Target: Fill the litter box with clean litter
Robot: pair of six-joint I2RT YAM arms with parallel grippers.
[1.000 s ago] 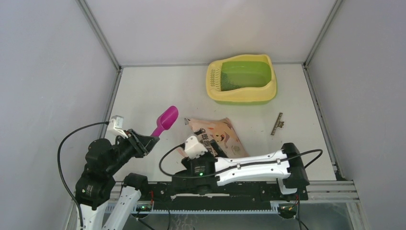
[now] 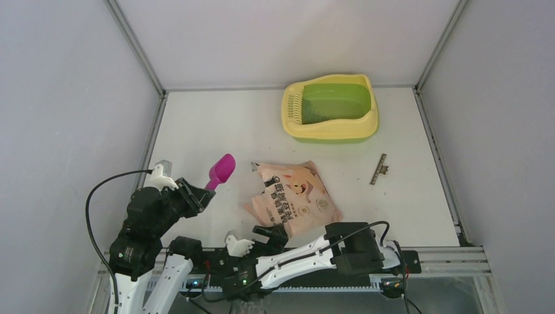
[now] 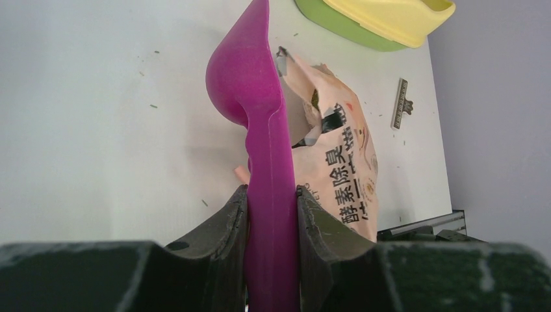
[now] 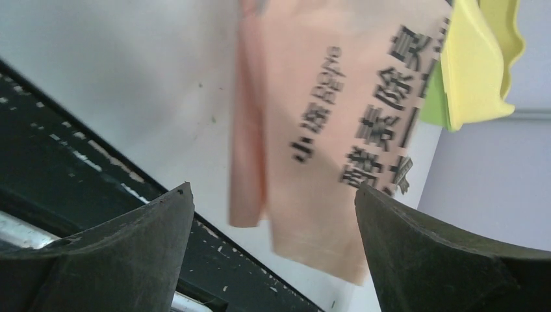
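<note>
A magenta scoop (image 2: 222, 169) is held by its handle in my left gripper, which is shut on it above the left of the table. The pink litter bag (image 2: 298, 196) lies mid-table, its open, crumpled mouth facing left. In the right wrist view the same bag (image 4: 338, 130) fills the space beyond my right gripper, whose fingers stand wide apart with nothing between them. That gripper is at the bag's near edge. The litter box (image 2: 330, 108), yellow-rimmed and green, stands at the back; a little dark granular matter shows at its left inside.
A metal clip (image 2: 379, 169) lies on the right of the table. Small dark crumbs are scattered on the white surface. Free table (image 2: 196, 124) extends at the back left and along the right side. Walls close in the left, back and right.
The right arm has drawn back toward the near edge, uncovering more of the bag. My left gripper and the scoop have shifted slightly left and nearer. Bag and box stay put.
</note>
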